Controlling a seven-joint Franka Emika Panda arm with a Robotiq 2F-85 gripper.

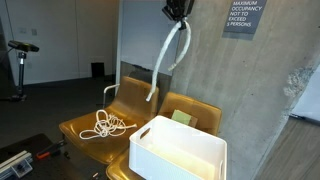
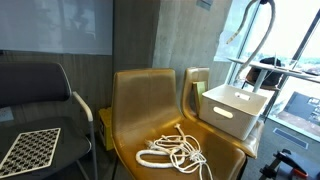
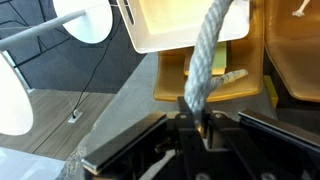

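Observation:
Above the chairs, my gripper (image 1: 178,14) is shut on a white rope (image 1: 166,55), which dangles in a loop with one end hanging low. From the wrist, the rope (image 3: 205,55) rises between the fingers, and the gripper is clamped around it. A white open-topped box (image 1: 168,160) rests on the right-hand seat, below and to the right of the hanging rope. Another white rope (image 1: 107,125) lies in a loose coil on the left brown chair; it also shows as a rope coil (image 2: 180,152) in the second exterior view.
Behind the box, a yellow-green block (image 1: 184,118) is on the seat. A black chair (image 2: 60,125) holding a checkered board (image 2: 32,147) stands at the far left in the second exterior view. In the air above the box hangs the held rope.

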